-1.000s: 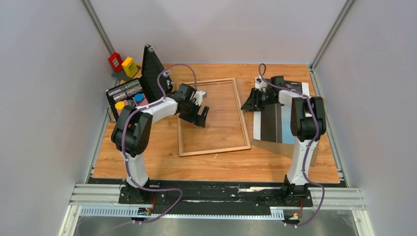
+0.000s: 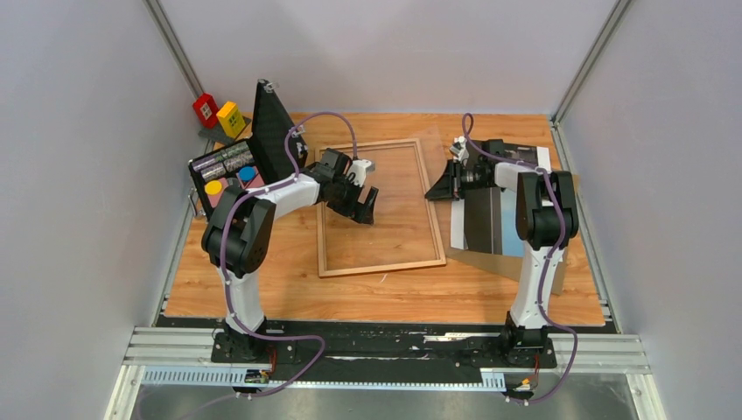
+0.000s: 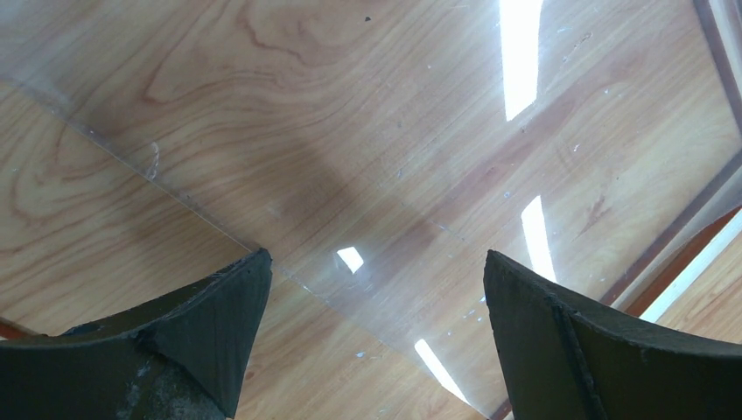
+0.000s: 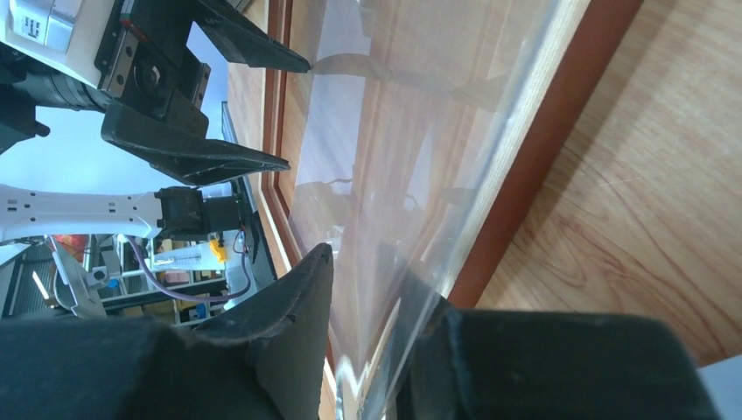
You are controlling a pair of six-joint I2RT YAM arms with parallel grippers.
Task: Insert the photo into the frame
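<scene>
A wooden frame [image 2: 381, 269] lies mid-table with a clear plastic sheet [image 3: 394, 157] over it. My left gripper [image 2: 366, 203] is open above the frame, nothing held. My right gripper [image 2: 431, 194] is at the frame's right side; in the right wrist view its fingers are around the sheet's edge, and whether they are closed on it is unclear. The photo [image 2: 477, 227] lies on brown board right of the frame, partly under the right arm.
An open black case [image 2: 271, 131] with coloured pieces stands at the left, with red [image 2: 206, 109] and yellow [image 2: 230, 119] blocks behind it. The table's front strip is clear.
My left gripper has shifted slightly right over the frame. My right gripper has moved slightly at the frame's right edge.
</scene>
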